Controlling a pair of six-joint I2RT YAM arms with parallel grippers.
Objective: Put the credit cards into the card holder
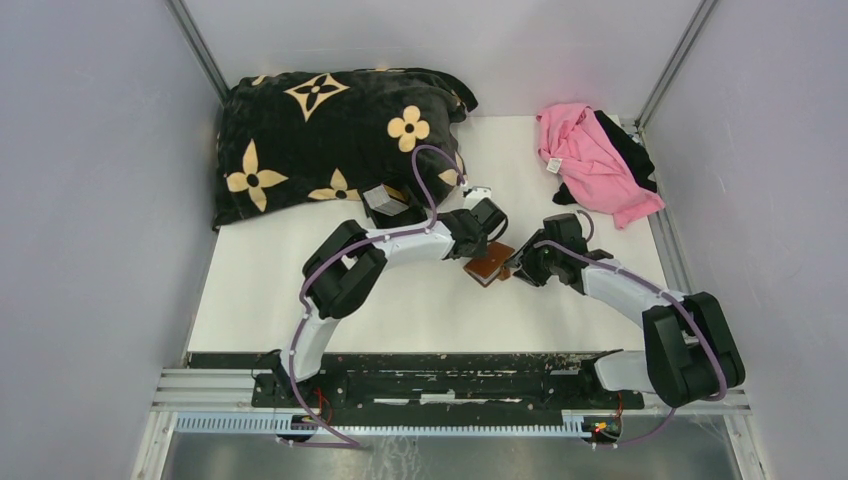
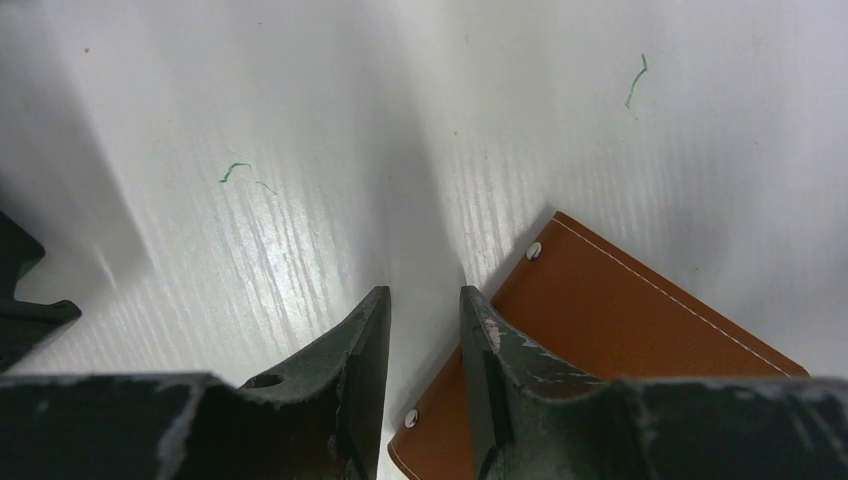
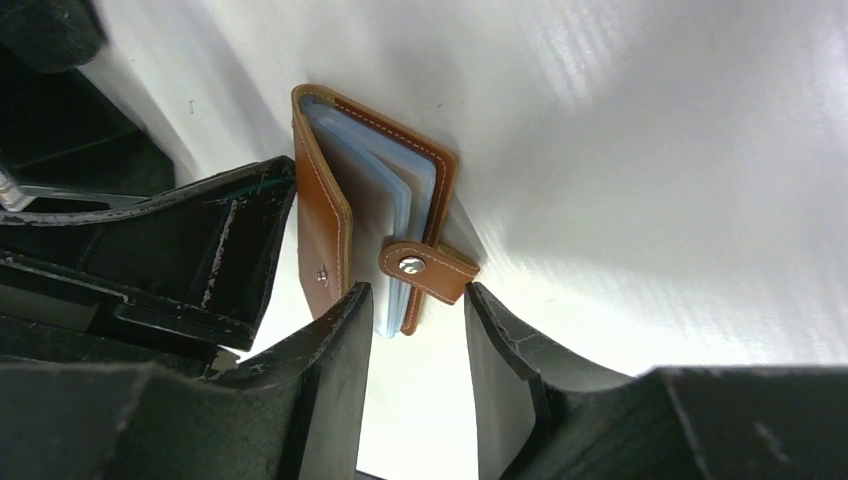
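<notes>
The brown leather card holder [image 1: 485, 264] lies on the white table between my grippers, its clear sleeves and snap strap [image 3: 430, 262] showing in the right wrist view. My left gripper is over the holder's edge, its fingers a little apart, one against the brown cover [image 2: 610, 310]. My right gripper points at the strap end, fingers part open; whether the strap is between them is unclear. No cards can be told apart for certain.
A black patterned cushion [image 1: 330, 130] fills the back left, a dark object [image 1: 385, 205] before it. A pink cloth [image 1: 590, 165] lies back right. The table's front is clear.
</notes>
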